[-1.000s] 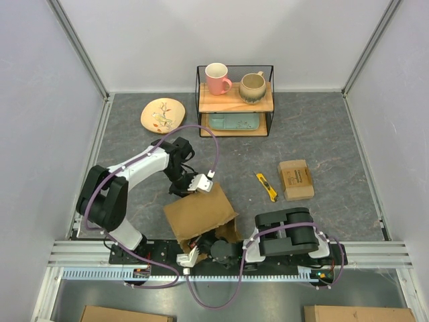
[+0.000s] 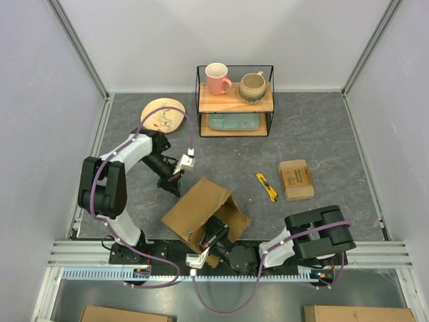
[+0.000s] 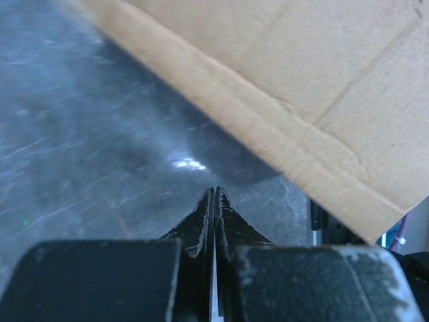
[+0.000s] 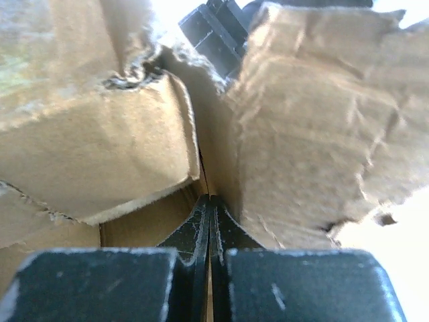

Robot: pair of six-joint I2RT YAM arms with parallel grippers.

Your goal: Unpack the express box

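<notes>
The brown cardboard express box [image 2: 200, 202] lies tilted near the table's front edge, its torn opening facing the front. In the top view, my right gripper [image 2: 209, 243] is at that opening, partly hidden by the box. The right wrist view shows its fingertips shut with nothing between them, among torn flaps [image 4: 322, 127] and inner cardboard [image 4: 151, 225]. No scouring pads box can be picked out clearly inside. My left gripper is also shut and empty, just off the box's left side, beside a cardboard edge [image 3: 268, 127].
A yellow cutter [image 2: 267, 187] and a small brown box [image 2: 296, 180] lie to the right. At the back stand a shelf [image 2: 234, 131] with two mugs and a plate [image 2: 163, 115]. Open table lies between the shelf and the express box.
The left gripper has drawn back leftwards, off the express box. The box has turned and tipped, showing more of its opening. The right gripper has shifted to the right.
</notes>
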